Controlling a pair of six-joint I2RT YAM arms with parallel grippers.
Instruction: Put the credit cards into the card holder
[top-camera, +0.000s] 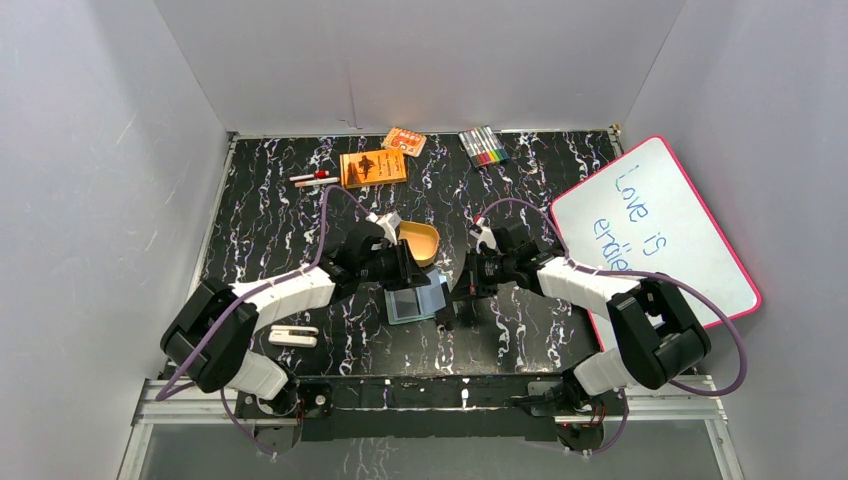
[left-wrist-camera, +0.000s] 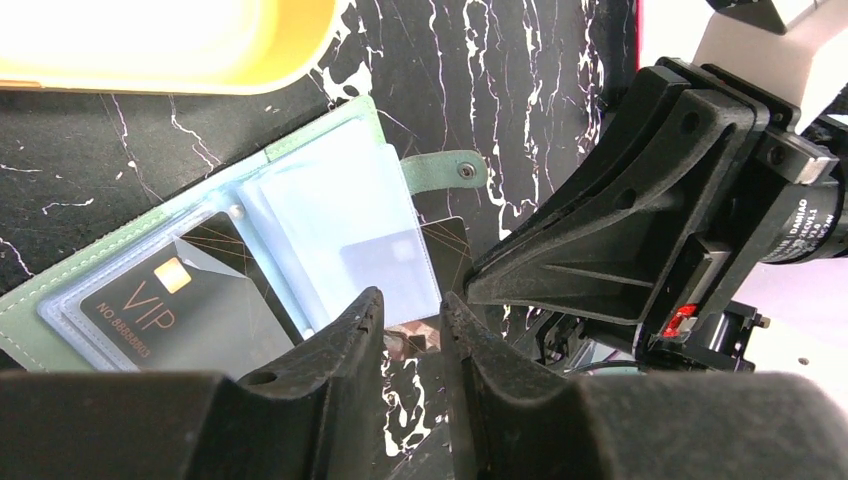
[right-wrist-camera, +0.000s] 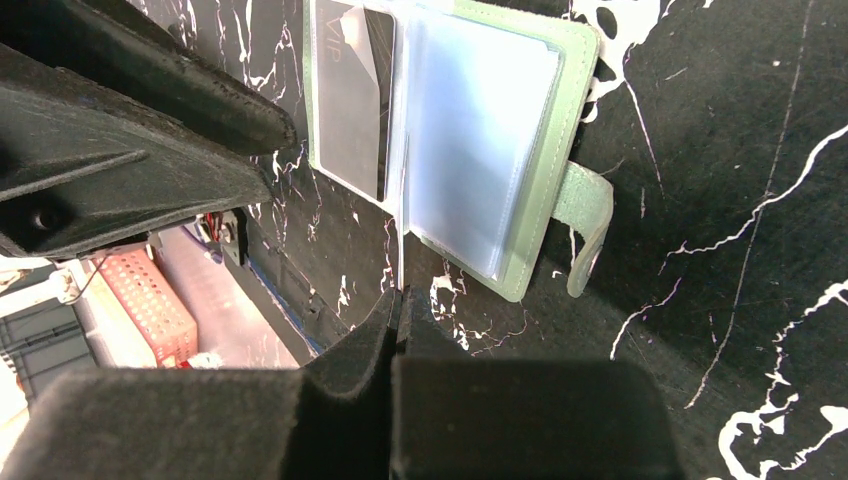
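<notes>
The green-edged card holder lies unfolded on the table. A dark VIP card is in its left clear pocket. My right gripper is shut on a second dark card, which the right wrist view catches almost edge-on, near the holder's middle line. In the left wrist view, the pale translucent right pocket overlaps part of that card; whether the card has entered it I cannot tell. My left gripper hovers over the holder, fingertips apart and nothing visibly gripped.
Close behind the holder stands a yellow-orange tray. Books, markers and a whiteboard are farther off. A white item lies front left. Both grippers are close together.
</notes>
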